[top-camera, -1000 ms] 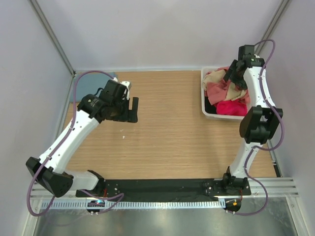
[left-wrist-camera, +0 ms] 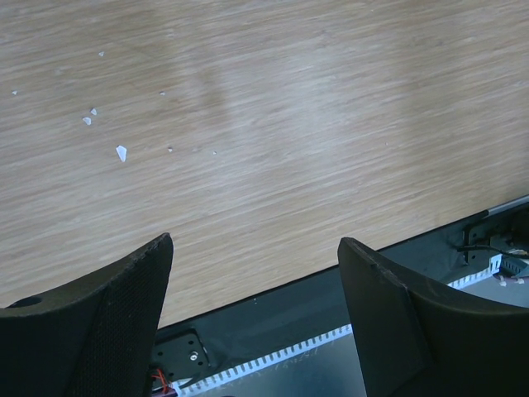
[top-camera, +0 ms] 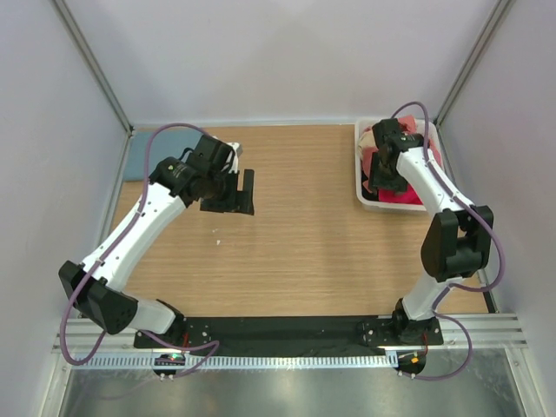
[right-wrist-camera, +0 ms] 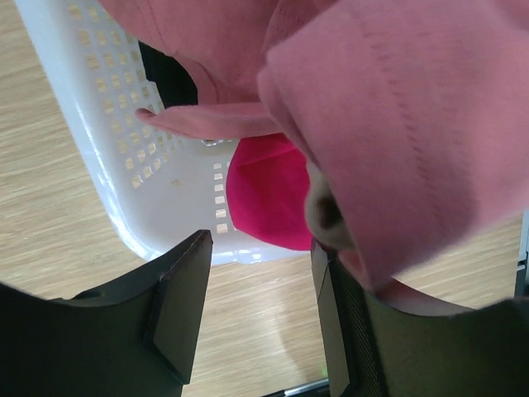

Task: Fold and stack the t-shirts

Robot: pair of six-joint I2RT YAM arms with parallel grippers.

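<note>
A heap of shirts lies in the white basket at the far right: a pink shirt (right-wrist-camera: 413, 124), a bright red-pink one (right-wrist-camera: 269, 194) and something black (right-wrist-camera: 169, 78). My right gripper (top-camera: 387, 184) is over this heap, its fingers apart. In the right wrist view the pink cloth hangs close in front of the camera and overlaps the right finger (right-wrist-camera: 351, 331); between the tips runs an open gap. My left gripper (top-camera: 248, 191) stands open above the bare table, and the left wrist view shows wood and the table's black front edge between its fingers.
The white basket (right-wrist-camera: 78, 124) has a raised, perforated wall. A blue-grey folded cloth or mat (top-camera: 136, 159) lies at the back left, partly behind the left arm. Tiny white scraps (left-wrist-camera: 121, 153) dot the wood. The middle of the table (top-camera: 300, 234) is free.
My right gripper has moved left and toward the front over the basket, coming down across the shirts. The left gripper has shifted slightly right and down.
</note>
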